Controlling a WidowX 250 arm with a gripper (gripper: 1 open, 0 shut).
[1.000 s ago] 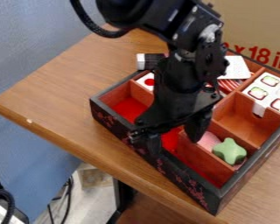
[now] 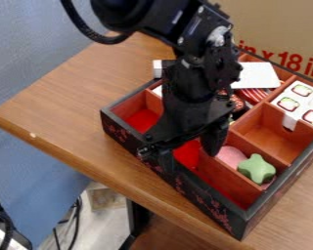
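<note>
My black gripper reaches down into the front-left part of a dark-edged box with red-orange compartments. Its fingers hide part of that compartment, and I cannot make out whether they are apart or hold anything. A pink piece and a green star-like piece lie in a compartment to the right of the gripper. White tiles with red and green markings sit at the back right of the box.
The wooden table is bare to the left. A cardboard box stands behind. A white card lies at the box's back. Cables hang at the lower left, beyond the table edge.
The gripper and arm have shifted very slightly at the front-left of the box. The pieces in the box have not visibly moved.
</note>
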